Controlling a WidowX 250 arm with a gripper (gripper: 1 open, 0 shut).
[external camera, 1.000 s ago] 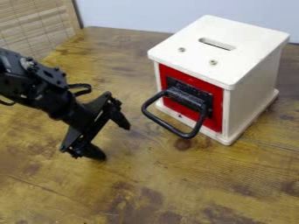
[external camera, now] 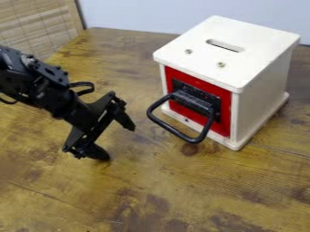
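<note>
My black gripper [external camera: 115, 140] reaches in from the left, low over the wooden table, its two fingers spread apart with nothing between them. To its right stands a white wooden box [external camera: 260, 100] with a slot and two screws on top. Its front has a red panel [external camera: 179, 78] with a black fitting, from which a black looped handle [external camera: 169, 129] sticks out toward the lower left, a short way from the gripper.
The wooden table [external camera: 155, 199] is clear in front. A woven mat panel [external camera: 31, 23] stands at the back left, and a pale wall runs behind the box.
The gripper has shifted very slightly over the last second; the box and its handle look unchanged.
</note>
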